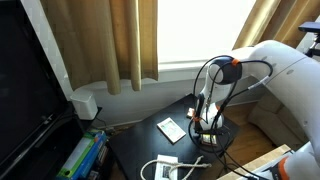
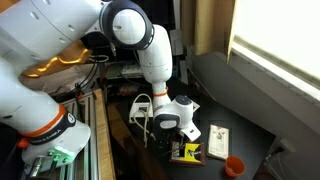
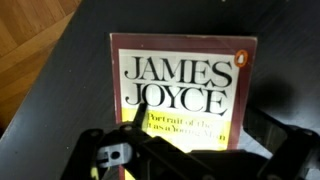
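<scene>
A paperback marked "James Joyce" (image 3: 185,85), maroon-edged with a white and yellow cover, lies flat on the dark table. My gripper is over its lower part in the wrist view, fingers apart. One fingertip shows over the book's left part, the other near its right edge; nothing is held between them. From exterior view 2, the book (image 2: 192,154) is just in front of the gripper (image 2: 188,135). Whether the fingertips touch the cover cannot be told. In exterior view 1, cables and the arm partly hide the book (image 1: 208,139).
An orange cup (image 2: 234,166) and a pale flat rectangular item (image 2: 217,138) are near the book. A white cable (image 2: 143,108) runs over the table on the other side. Bare dark table (image 1: 137,148) shows at the left in exterior view 1.
</scene>
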